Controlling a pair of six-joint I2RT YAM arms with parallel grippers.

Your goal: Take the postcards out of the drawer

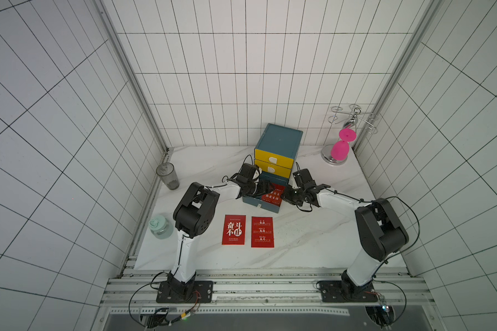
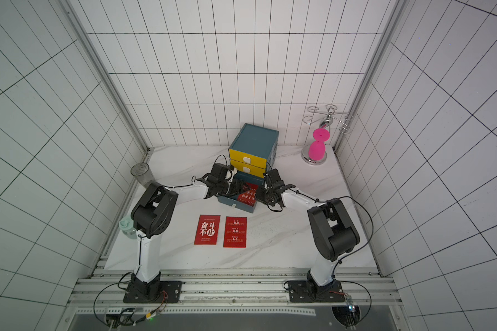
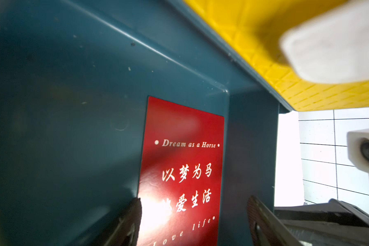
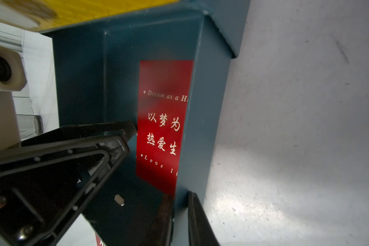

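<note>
The lowest blue drawer (image 1: 252,202) is pulled out, and one red postcard (image 3: 184,123) with white writing lies flat inside, along its right wall. My left gripper reaches into the drawer from the left. It is open, its fingers apart above the postcard and nothing held. At the right side, my right gripper is shut on the drawer's side wall (image 4: 203,110), one finger inside and one outside. On the table in front lie two more red postcards, a left one (image 1: 233,229) and a right one (image 1: 262,231), side by side.
Yellow-fronted upper drawers (image 1: 274,158) stay closed in the blue cabinet (image 1: 280,139) right behind. A glass jar (image 1: 168,175) and a mint-green container (image 1: 160,226) stand at the left. A metal rack (image 1: 334,155) with a pink item is at the back right. The front right table is clear.
</note>
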